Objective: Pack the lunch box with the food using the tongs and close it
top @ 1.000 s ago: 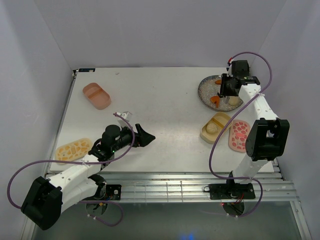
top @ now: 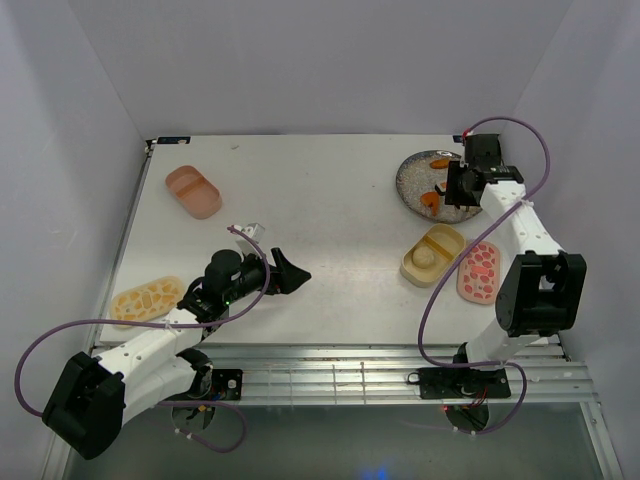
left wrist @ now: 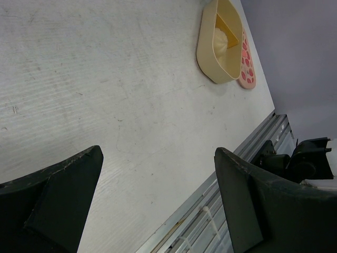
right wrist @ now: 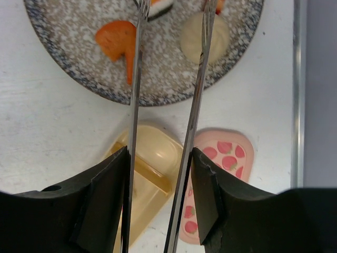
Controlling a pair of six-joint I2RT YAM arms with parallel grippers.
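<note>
A speckled plate (top: pixel 410 188) at the back right holds orange food pieces (right wrist: pixel 113 39) and a pale round piece (right wrist: pixel 192 39). Over it, my right gripper has two long metal strips between or along its fingers, their tips apart above the food; whether they grasp anything at the tips is unclear. A cream lunch box (top: pixel 410 262) with a divider and round item sits in front of the plate, beside a pink patterned lid (top: pixel 479 285). My left gripper (top: pixel 282 270) stands open and empty over the left front.
A pink box (top: pixel 195 195) lies at the back left, a yellow patterned lid (top: pixel 145 300) at the front left. The table's middle is clear. Walls border the right side.
My right arm has shifted slightly toward the front and right over the plate. The left arm is unchanged.
</note>
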